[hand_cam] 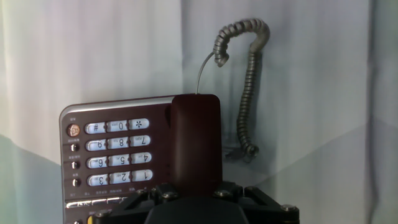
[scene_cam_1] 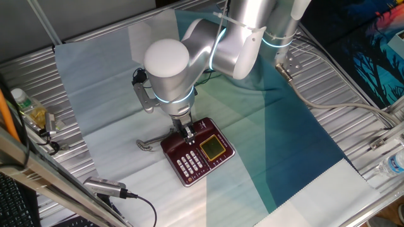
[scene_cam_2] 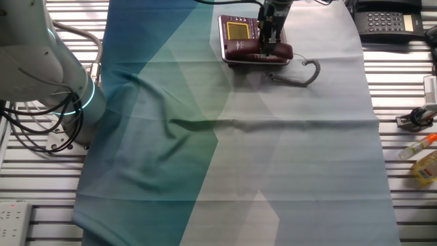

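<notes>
A dark red desk phone [scene_cam_1: 203,165] with pale keys and a yellow-framed screen [scene_cam_1: 213,148] lies on the cloth. Its handset [scene_cam_2: 242,50] is lined up over the cradle side of the base; whether it is fully seated or slightly above, I cannot tell. My gripper [scene_cam_1: 187,133] is shut on the handset around its middle, pointing down. In the wrist view, one end of the handset [hand_cam: 196,134] reaches out ahead of the gripper, beside the keypad [hand_cam: 118,152], while the fingertips are partly hidden. A coiled grey cord [hand_cam: 249,93] runs from that end onto the cloth.
A black phone [scene_cam_2: 388,22] stands beyond the cloth's edge. A silver cylindrical device [scene_cam_1: 104,186] with a cable sits near the frame post. Bottles [scene_cam_2: 425,167] stand off to the side. Much of the cloth [scene_cam_2: 307,178] is bare.
</notes>
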